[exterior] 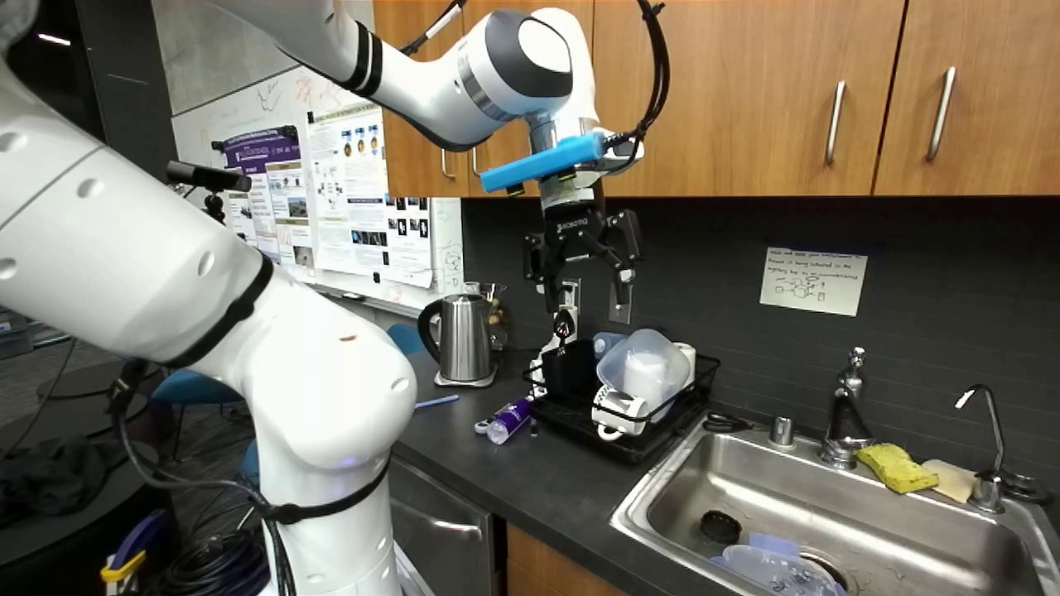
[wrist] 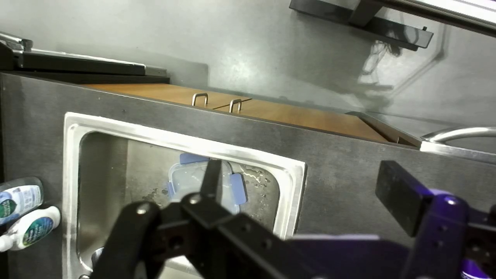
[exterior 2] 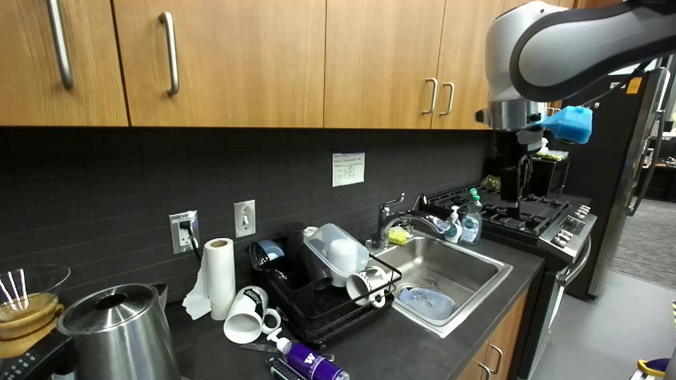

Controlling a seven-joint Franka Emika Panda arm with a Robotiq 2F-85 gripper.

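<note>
My gripper [exterior: 588, 298] points downward with its fingers spread wide, and nothing shows between them. In the wrist view its two dark fingers [wrist: 400, 197] are far apart above the counter [wrist: 334, 153] and the sink's edge. A clear plastic container with blue clips [wrist: 190, 179] lies in the steel sink [wrist: 139, 128], well below the gripper. Beside the sink stands a black dish rack [exterior: 636, 447] holding a translucent tub [exterior: 667, 359], a white patterned mug [exterior: 618, 407] and dark utensils. The second exterior view shows the gripper [exterior 2: 514, 206] high and apart from everything.
A steel kettle [exterior: 464, 333] and a purple bottle [exterior: 508, 421] stand or lie left of the rack. Another white mug [exterior 2: 244, 320] lies tipped by the paper roll [exterior 2: 220, 278]. Soap bottles [exterior 2: 471, 218] stand beyond the sink. Wooden cabinets [exterior: 735, 89] hang close behind the arm.
</note>
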